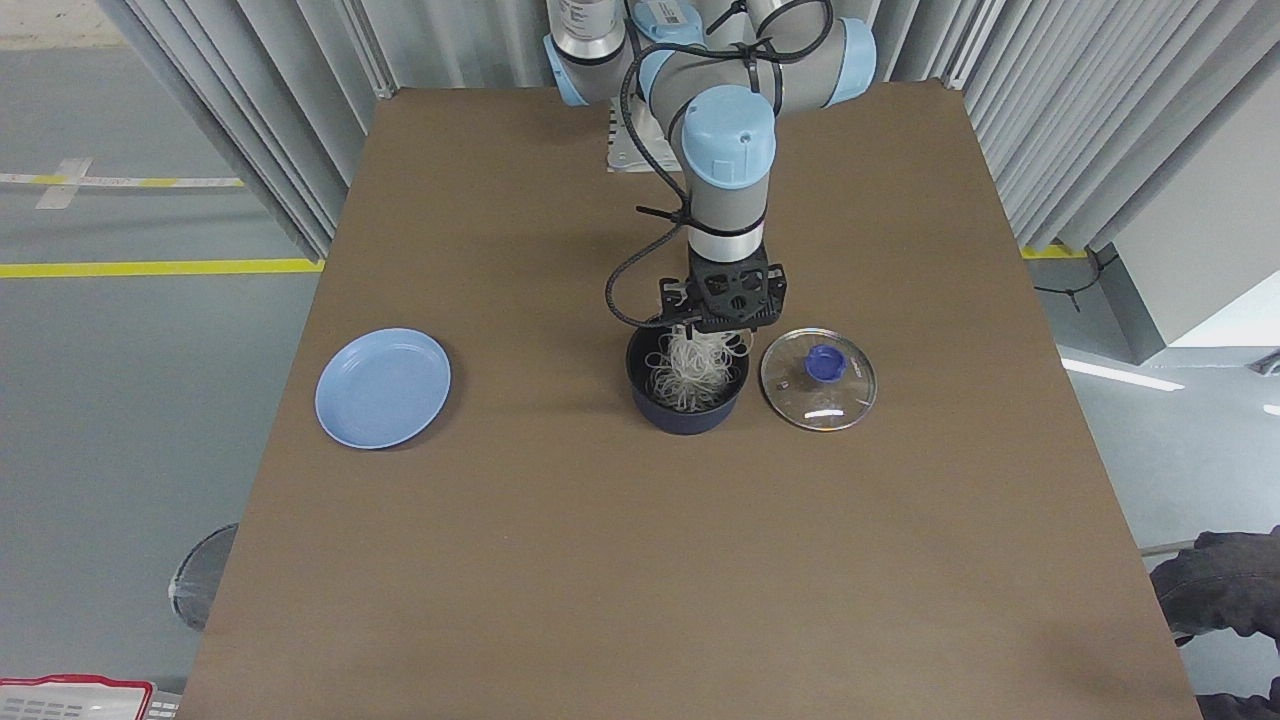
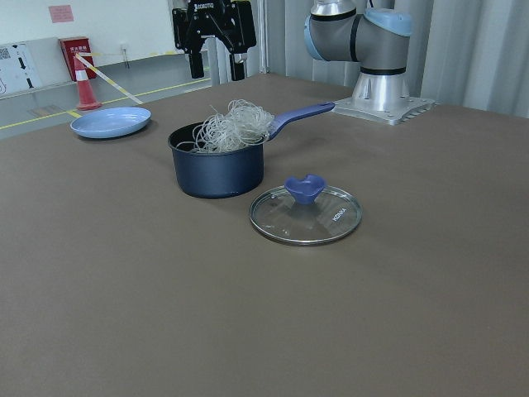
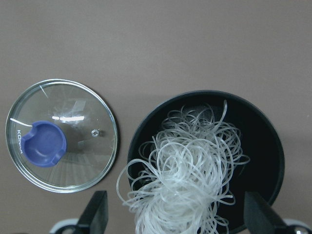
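Observation:
White noodles [image 1: 690,366] [image 2: 235,126] [image 3: 183,180] lie heaped in the dark blue saucepan [image 1: 678,420] [image 2: 216,175], some strands over its rim. My gripper [image 2: 216,66] hangs above the pan, fingers spread, nothing between them in the left camera view. The glass lid [image 1: 792,384] [image 2: 277,219] [image 3: 78,151] with its blue knob rests on the table beside the pan, to its right in the front view.
An empty blue plate [image 1: 381,386] [image 2: 110,122] sits on the brown table [image 1: 672,576] to the left in the front view. The table's near half is clear. The robot base [image 2: 380,103] stands at the back.

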